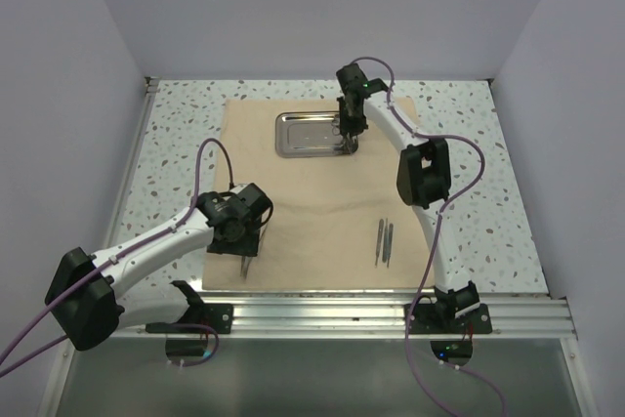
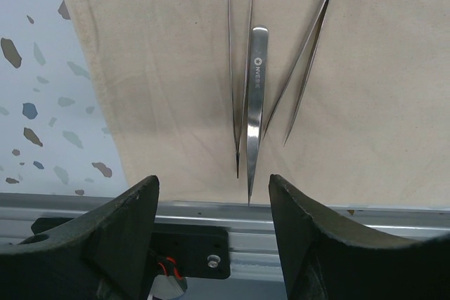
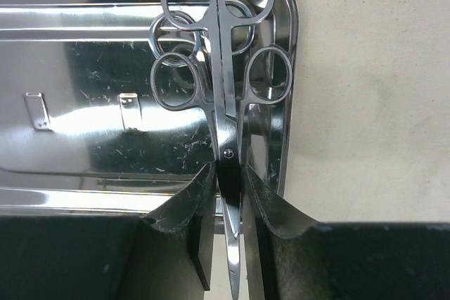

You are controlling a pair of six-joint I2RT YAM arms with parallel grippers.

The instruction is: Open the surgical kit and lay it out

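A steel tray [image 1: 305,132] lies at the back of the beige cloth [image 1: 322,192]. At its right end, several scissor-like instruments [image 3: 226,75] are stacked with rings upward. My right gripper is over them, fingers close around the top pair's blades; whether it grips them is unclear. My left gripper stands open over the front-left cloth, above several tweezers [image 2: 255,86], with nothing between its fingers.
Several slim instruments [image 1: 380,239] lie at the front right of the cloth. The cloth's middle is clear. Speckled table [image 1: 488,202] surrounds it, with a metal rail at the front edge.
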